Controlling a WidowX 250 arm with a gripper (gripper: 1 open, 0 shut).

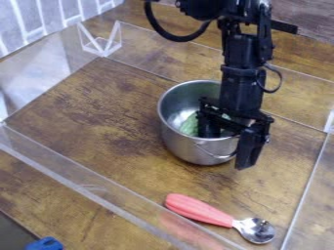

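A steel pot (183,137) with a wire handle sits on the wooden table (78,117), right of centre. My black gripper (229,137) is low over and into the pot's right side, its fingers partly hiding each other and the contents. A green object (188,125) in the pot is mostly hidden behind it. Whether the fingers hold anything cannot be seen. In front lies a spoon with a pink handle (198,209) and metal head (255,229).
Clear plastic walls (92,195) edge the work area. The table left of the pot is bare. A blue object (46,243) is at the bottom left corner.
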